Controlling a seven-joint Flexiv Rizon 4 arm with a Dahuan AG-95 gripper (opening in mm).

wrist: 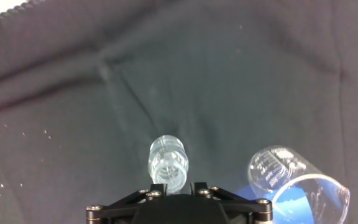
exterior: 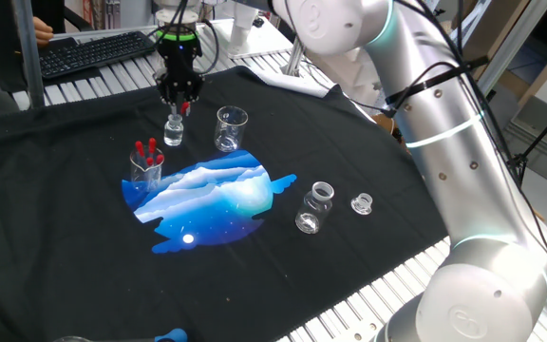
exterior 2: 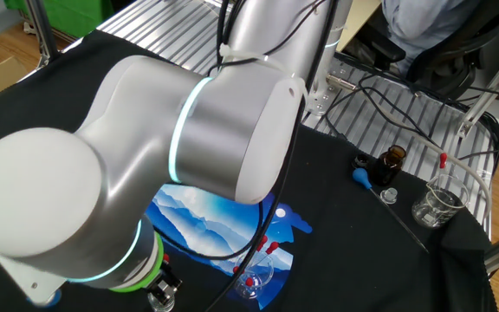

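My gripper point(exterior: 179, 101) points down just above a small clear glass bottle point(exterior: 174, 131) at the back left of the black cloth. In the wrist view the bottle point(wrist: 168, 163) stands just beyond the fingertips, its mouth partly between them. The gripper shows its two fingers point(wrist: 158, 188) a short way apart. The dark body in the middle hides what lies between them lower down. A red spot point(exterior: 185, 108) shows beside the fingertips; I cannot tell whether it is held. In exterior view 2 the gripper point(exterior 2: 165, 288) is partly visible above the bottle point(exterior 2: 161, 301).
Close by stand an empty beaker point(exterior: 231, 129) and a beaker point(exterior: 139, 178) with several red-topped droppers. Toward the front right are an open jar point(exterior: 314, 209) and a glass stopper point(exterior: 361, 203). A blue printed sheet point(exterior: 212, 204) covers the middle; the left of the cloth is otherwise clear.
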